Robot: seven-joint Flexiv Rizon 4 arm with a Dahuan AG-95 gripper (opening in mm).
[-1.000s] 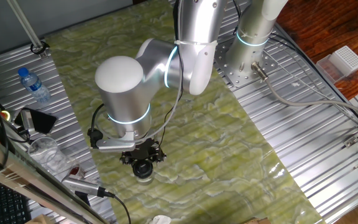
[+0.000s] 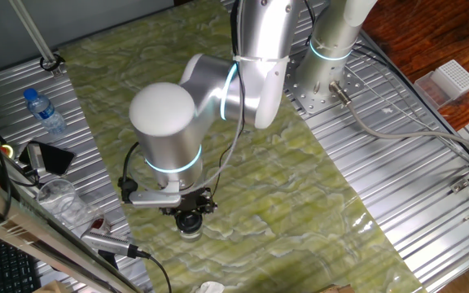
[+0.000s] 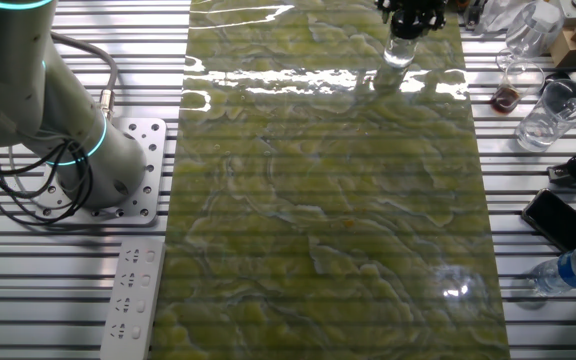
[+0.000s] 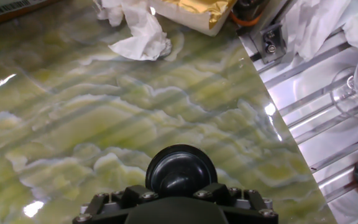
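My gripper is low over the green marbled sheet, its black fingers on both sides of a round black cap [image 4: 180, 169] in the wrist view. In exterior view 2 a clear container [image 3: 400, 52] shows under the gripper [image 3: 413, 18], upright. Exterior view 1 has the same black cap [image 2: 189, 222] below the arm's end, with a little clear material under it. The fingers appear closed on this capped container; their contact with it is partly hidden. Whether its base touches the sheet, I cannot tell.
Crumpled white tissue [image 4: 143, 41] and a gold-and-white packet [image 4: 199, 12] lie beyond the gripper. Glassware [image 3: 553, 115], a phone [image 3: 565, 222] and a water bottle [image 3: 573, 268] line the slatted side. Most of the green sheet [image 3: 318, 220] is clear.
The arm's end has shifted slightly to the right in exterior view 1, and the black cap has moved a little with it. The surrounding objects have stayed put.
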